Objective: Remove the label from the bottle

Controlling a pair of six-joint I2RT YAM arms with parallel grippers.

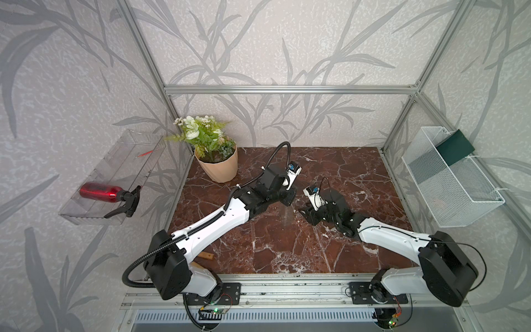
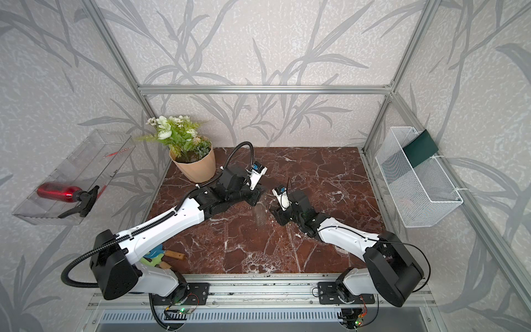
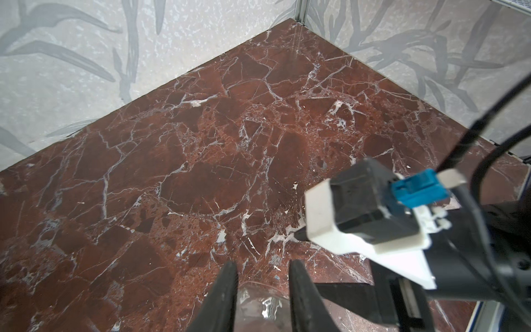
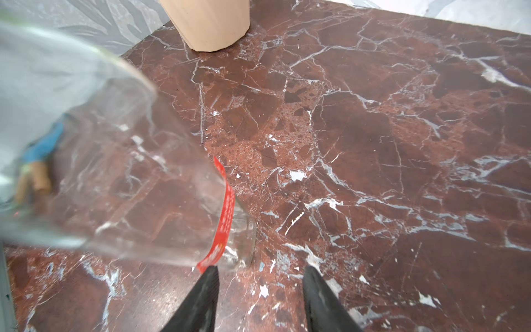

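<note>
A clear, see-through bottle [image 4: 110,166] slants across the left of the right wrist view, its near part blurred. Around it, close to its lower right end, runs a thin red label [image 4: 223,221] with pale marks. My left gripper is shut on the bottle, whose clear top [image 3: 262,304] shows between its fingers. In the top left view the bottle [image 1: 287,215] hangs faintly below that gripper. Just right of it stands my right gripper, open, with only tabletop between its fingertips, apart from the label.
A potted plant [image 1: 217,166] stands at the back left. On the left wall, a clear bin [image 1: 119,182] holds a red bottle [image 1: 102,192]; a white mesh basket [image 1: 445,182] hangs on the right. Tools [image 2: 160,254] lie at the front left. The back right is clear.
</note>
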